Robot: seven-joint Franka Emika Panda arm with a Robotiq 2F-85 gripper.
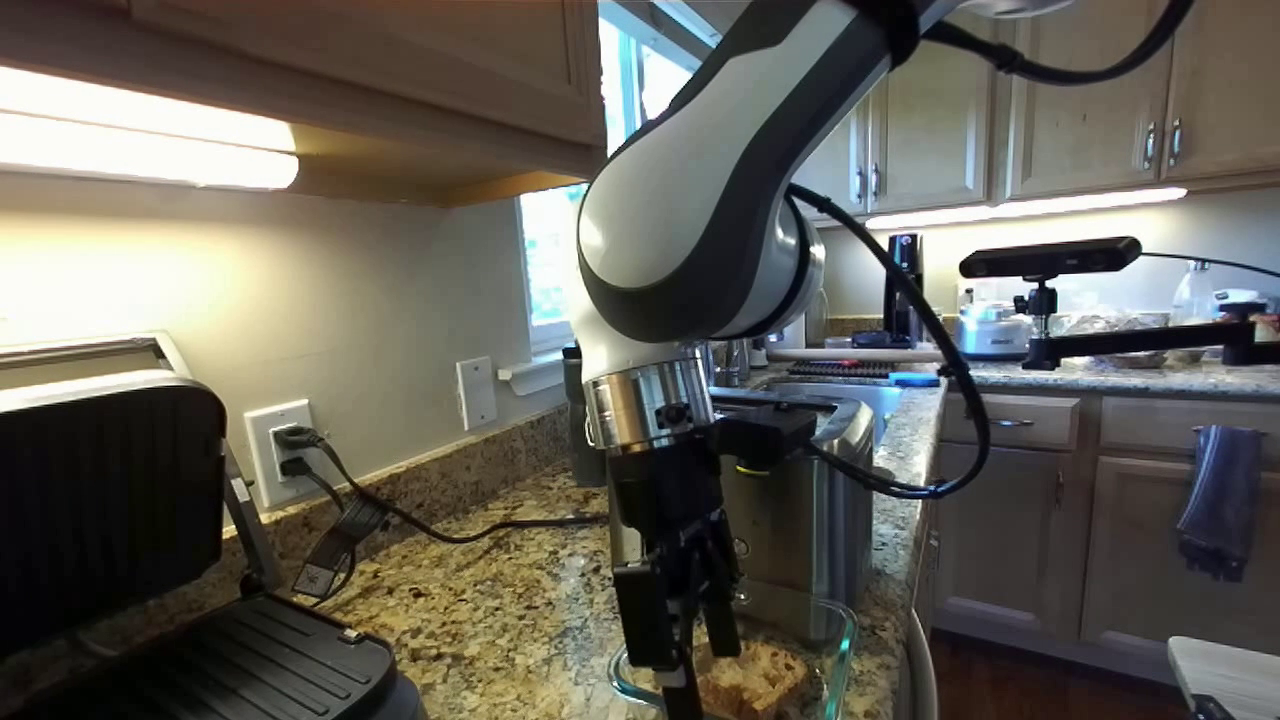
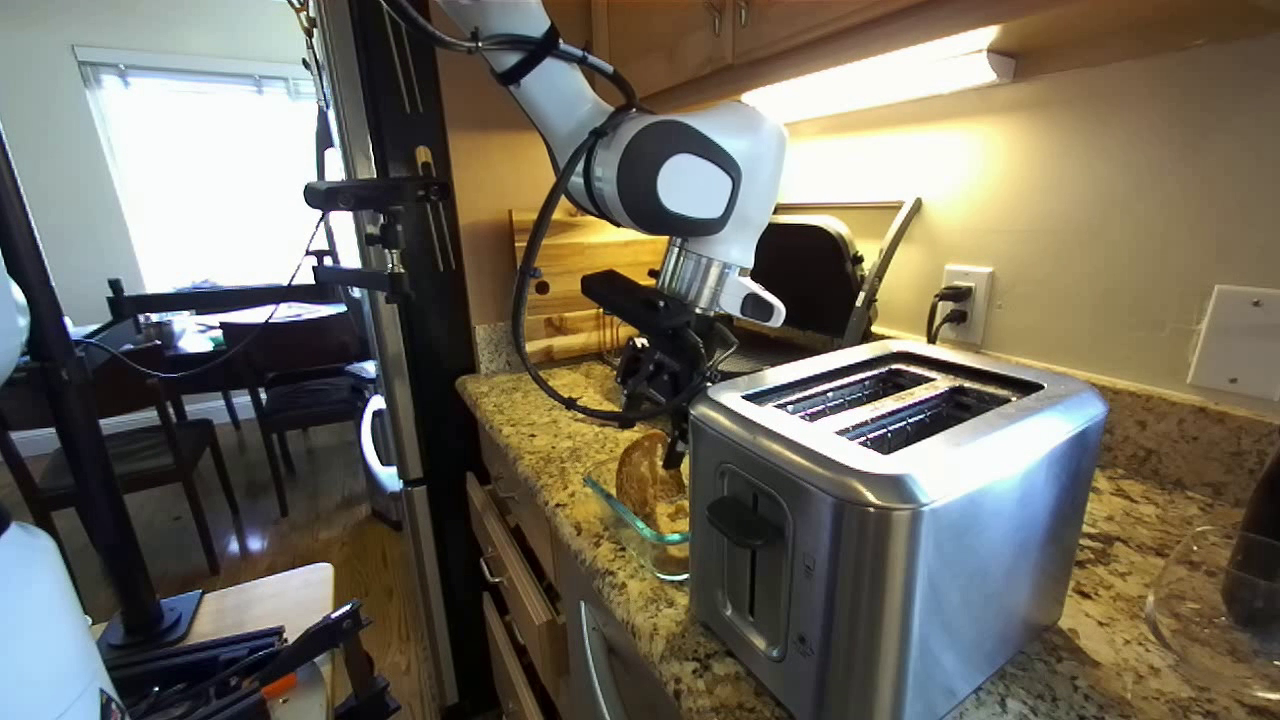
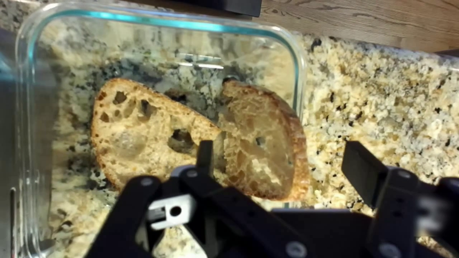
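Two slices of bread are in a clear glass container (image 3: 180, 22) on the counter. In the wrist view one slice (image 3: 129, 124) lies at the left with its holed face up. The other slice (image 3: 262, 142) leans at the right, its brown crust against that side of the container. My gripper is open over the right slice. Its left finger (image 3: 205, 157) stands between the slices, while its right finger (image 3: 363, 172) is beyond the crust, apart from it. Exterior view 1 shows the gripper (image 1: 703, 666) pointing down at the container, partly covering the bread (image 1: 756, 678).
A steel toaster (image 2: 888, 504) stands close beside the container. An open black grill (image 1: 252, 654) sits farther along the counter, with a power cord (image 1: 444, 528) across the back. The counter's edge drops off close to the container.
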